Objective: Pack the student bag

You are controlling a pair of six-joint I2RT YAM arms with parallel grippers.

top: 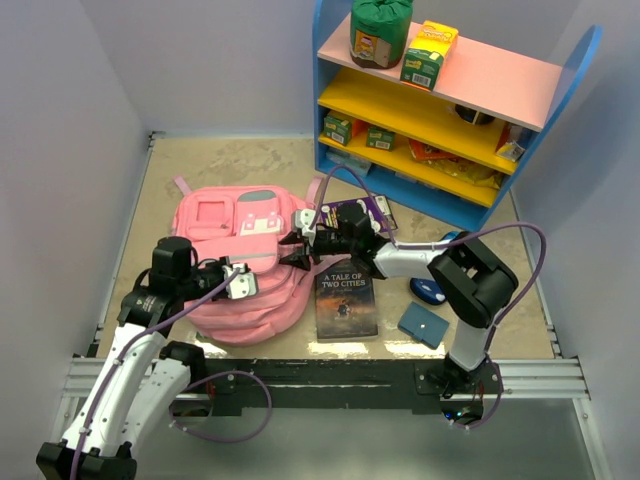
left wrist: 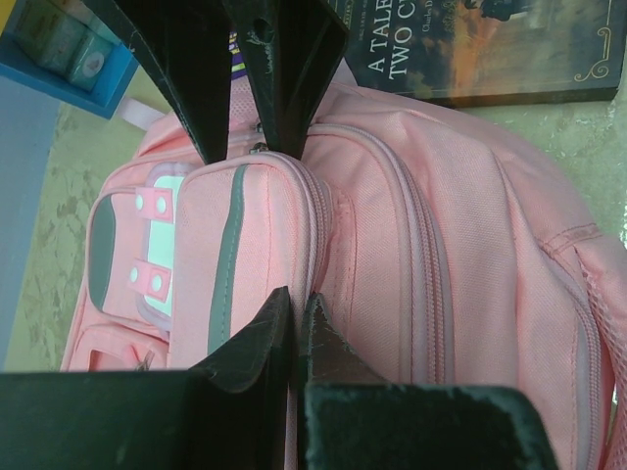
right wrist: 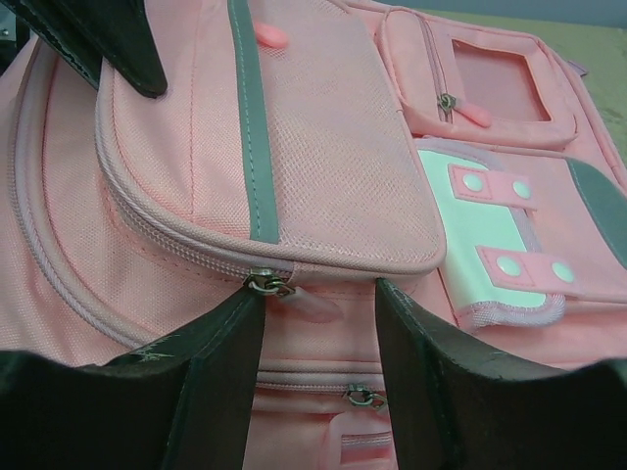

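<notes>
The pink student bag (top: pixel 245 315) lies on the floor, front pocket facing up. At the pocket's near edge, my left gripper is shut on the pink seam fabric. My right gripper reaches in from the bag's right side, partly open. Between its fingers shows the pocket's zipper pull (right wrist: pixel 315 306) with its metal slider (right wrist: pixel 268 284); the left fingertip lies close against the slider, the right one stands apart from the pull. Both grippers are also in the top view, the left (top: pixel 252 284) and the right (top: pixel 286 250) on opposite sides of the pocket.
A Tale of Two Cities book (top: pixel 346 305) lies right of the bag, with a purple book (top: pixel 335 215) behind it. A blue case (top: pixel 428 291) lies partly under the right arm, near a teal notebook (top: pixel 423 325). The shelf (top: pixel 560 90) stands at the back right.
</notes>
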